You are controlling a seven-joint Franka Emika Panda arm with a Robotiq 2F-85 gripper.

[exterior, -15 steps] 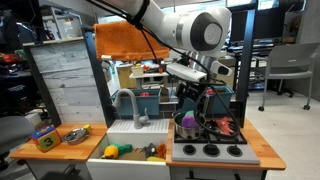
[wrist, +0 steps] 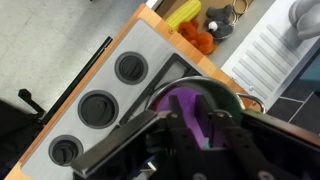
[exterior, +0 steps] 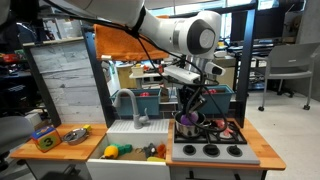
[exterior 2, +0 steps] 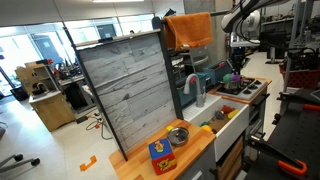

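A metal pot [exterior: 184, 132] stands on the stove at the back left of its top. My gripper is over the pot, pointing down into it. In the wrist view a purple thing [wrist: 187, 95] shows directly at and between my fingertips, with the pot's dark rim around it. Whether the fingers press on it cannot be made out. A green-teal patch shows beside the purple inside the pot; the rest is hidden by the gripper.
The stove front with black knobs [wrist: 97, 108] lies beside the pot. A sink drawer holding toy food [exterior: 124, 151] is to the left, with a faucet [exterior: 132, 105] behind it. A yellow-red box [exterior 2: 162, 155] and a metal bowl [exterior 2: 178, 136] sit on the far counter end.
Over the past second the arm came leftward over the pot. The purple thing, plainly visible in the pot earlier, is now largely behind the gripper.
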